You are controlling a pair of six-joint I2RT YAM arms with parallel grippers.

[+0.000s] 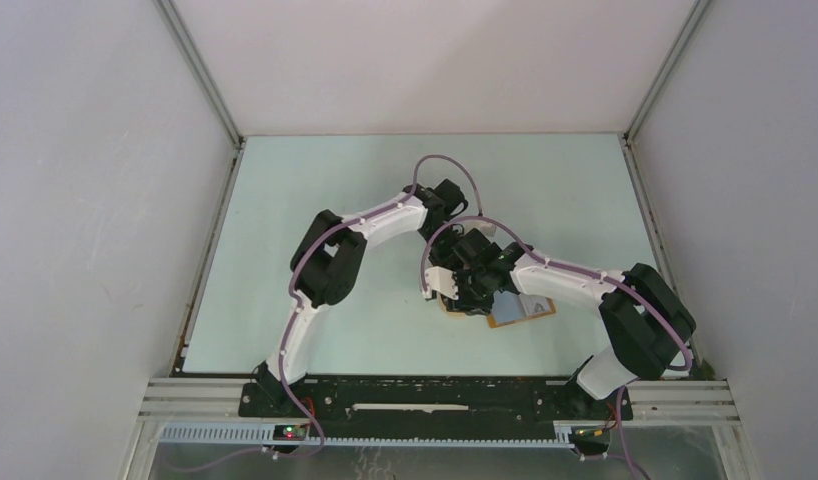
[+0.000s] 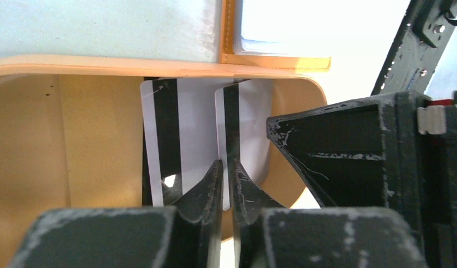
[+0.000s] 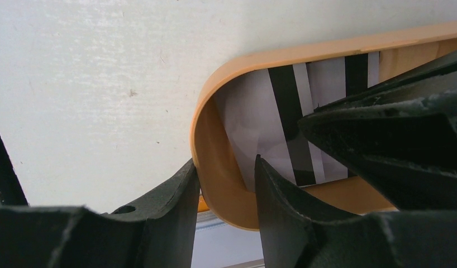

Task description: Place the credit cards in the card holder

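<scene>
Pale cards (image 2: 198, 128) with black stripes lie inside a tan oval box (image 2: 25, 145). My left gripper points into the box, fingers close together. The edge of the smaller-looking card (image 2: 254, 120) shows between them; whether they grip it is unclear. At one rounded end of the box, my right gripper is open, one finger outside the wall and one inside, beside a striped card (image 3: 251, 117). The card holder, orange-edged with clear pockets (image 1: 520, 307), lies open on the table beside the box.
Both arms meet closely over the box; the left gripper's black body (image 3: 377, 125) crosses the right wrist view. A white object (image 1: 485, 228) lies partly covered behind them. The left side of the table (image 1: 260, 230) is clear.
</scene>
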